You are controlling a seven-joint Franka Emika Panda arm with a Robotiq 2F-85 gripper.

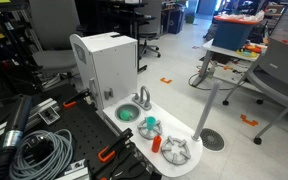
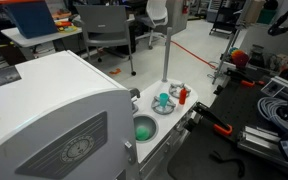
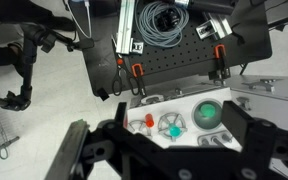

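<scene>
My gripper is open in the wrist view, its dark fingers wide apart and nothing between them. It looks down from above a white toy kitchen counter. On the counter stand a small red bottle (image 1: 156,144) and a teal cup (image 1: 151,122), each by a grey burner; exterior view 2 also shows the bottle (image 2: 182,96) and cup (image 2: 164,99). A round sink (image 3: 207,112) holds a green item (image 1: 125,114), with a faucet (image 1: 138,92) beside it. The gripper's fingertips cannot be made out in the exterior views.
A white toy cabinet (image 1: 109,66) rises at one end of the counter, and an upright white post (image 1: 206,109) at the other. On the black table (image 3: 179,62) lie a coiled cable (image 3: 164,24) and orange-handled clamps (image 1: 114,147). Chairs stand beyond.
</scene>
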